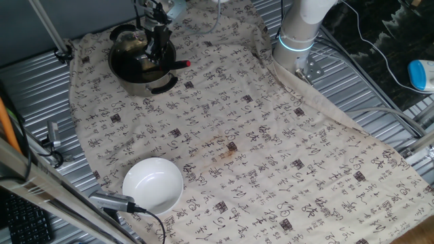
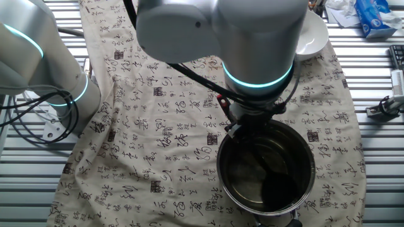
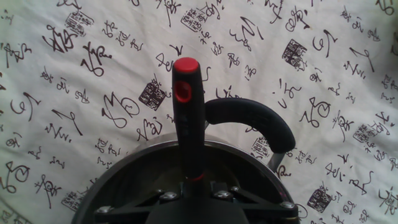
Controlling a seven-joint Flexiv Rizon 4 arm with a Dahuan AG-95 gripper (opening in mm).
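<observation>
A steel pot (image 1: 144,87) with black handles stands on the patterned cloth, at the upper left of exterior view 1. A black ladle-like utensil (image 2: 278,186) rests in it, head down inside. Its black handle with a red end (image 3: 188,106) leans over the pot's rim. My gripper is over the pot, pointing down, right at the utensil's handle. In the wrist view the handle runs down to the middle between the finger linkages. Whether the fingers grip it is hidden; the arm blocks exterior view 2.
A white bowl (image 1: 153,185) sits empty at the lower left of exterior view 1, beside a metal device (image 1: 112,201) with a cable. Much of the cloth (image 1: 271,149) between pot, bowl and arm base (image 1: 293,54) is clear. A blue packet (image 2: 374,17) lies beyond the cloth.
</observation>
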